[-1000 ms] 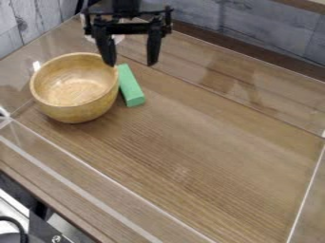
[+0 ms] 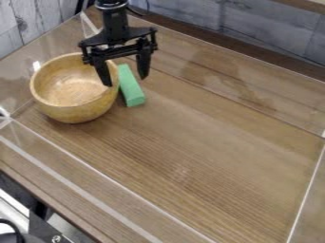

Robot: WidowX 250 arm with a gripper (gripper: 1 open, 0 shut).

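A round wooden bowl (image 2: 70,95) sits at the left of the table. Beside its right rim lies a green block (image 2: 131,87), partly under the gripper. The black gripper (image 2: 120,70) hangs open from the top, its two fingers spread over the bowl's right rim and the green block. Nothing shows held between them.
The wooden table (image 2: 222,157) is clear to the right and in front of the bowl. Its pale edge runs along the right, and a light wall stands at the top left.
The gripper has moved left and lower in view, toward the bowl's right rim and the green block. The bowl and block look unmoved.
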